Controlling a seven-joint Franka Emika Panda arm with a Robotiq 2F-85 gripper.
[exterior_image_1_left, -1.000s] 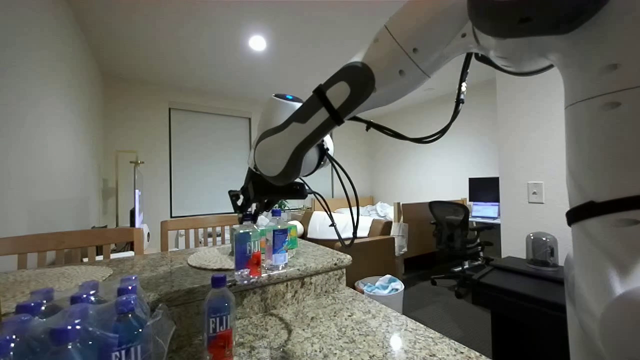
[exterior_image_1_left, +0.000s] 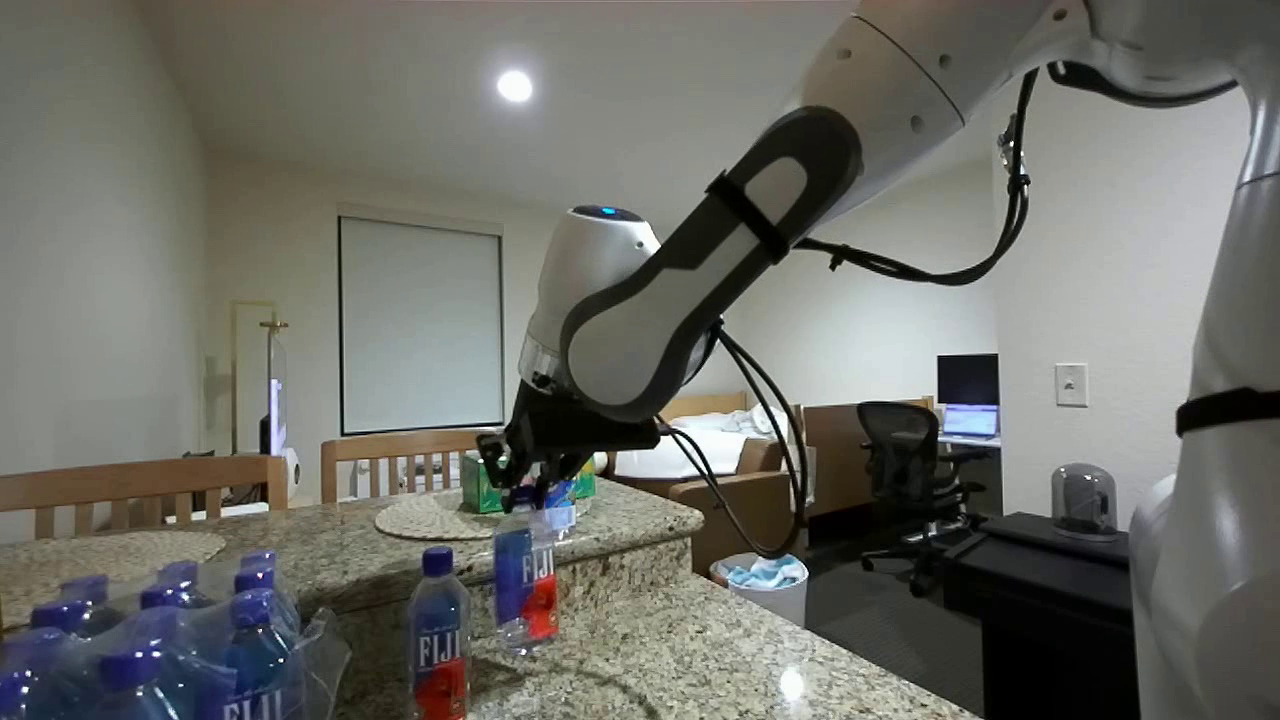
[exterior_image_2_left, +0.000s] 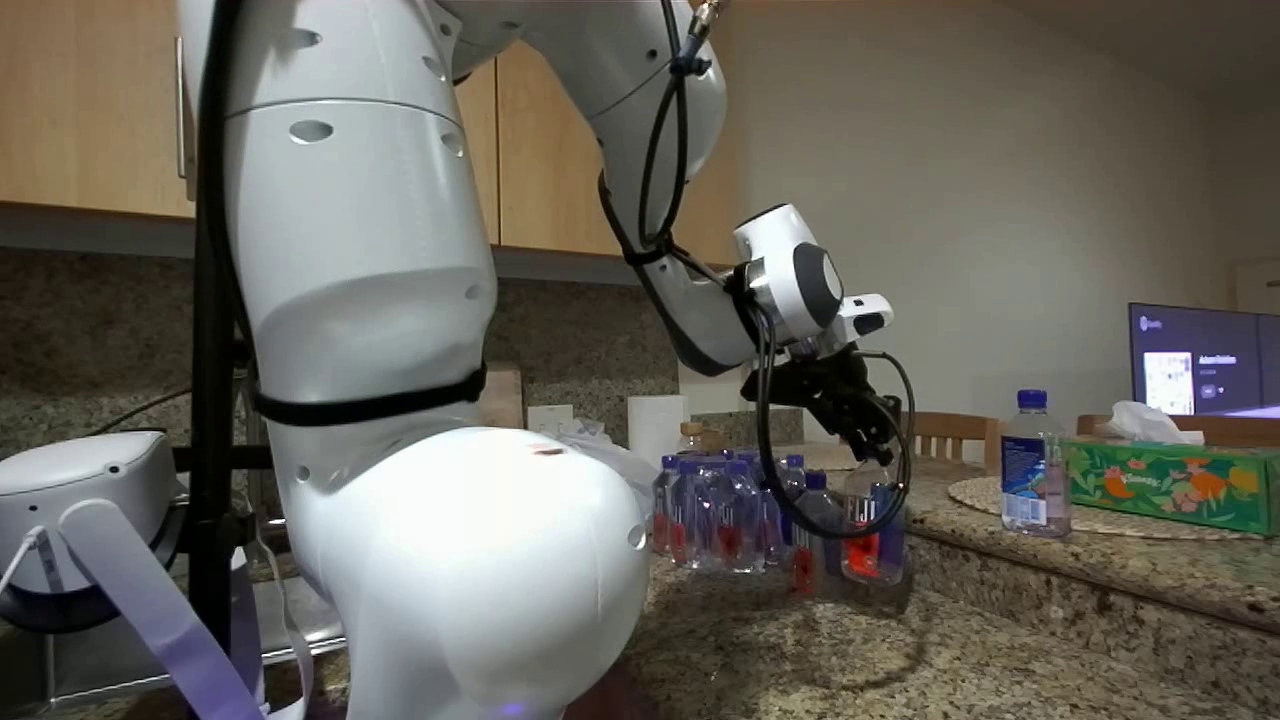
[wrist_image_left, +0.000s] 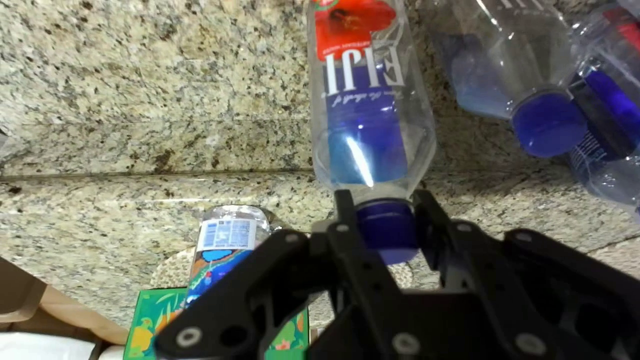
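Note:
My gripper (exterior_image_1_left: 523, 486) is shut on the blue cap of a FIJI water bottle (exterior_image_1_left: 525, 582), which hangs roughly upright beneath it. In the wrist view the cap sits between the two black fingers, and the bottle body (wrist_image_left: 372, 108) stretches up the picture. The held bottle is over the lower granite counter (exterior_image_1_left: 720, 648), in front of the raised ledge; whether its base touches the counter, I cannot tell. Beside it stands another FIJI bottle (exterior_image_1_left: 440, 636), apart from it. A third bottle (exterior_image_2_left: 1034, 468) stands on the raised ledge (exterior_image_2_left: 960, 542).
A plastic-wrapped pack of several bottles (exterior_image_1_left: 156, 648) occupies the counter's left in exterior view 1. On the ledge, a green tissue box (exterior_image_2_left: 1170, 486) rests on a woven mat (exterior_image_1_left: 426, 518). To the right of the held bottle in exterior view 1, the lower counter is clear.
The gripper and its bottle have come down and slightly right in exterior view 1, from ledge height to over the lower counter. The other bottles have not moved.

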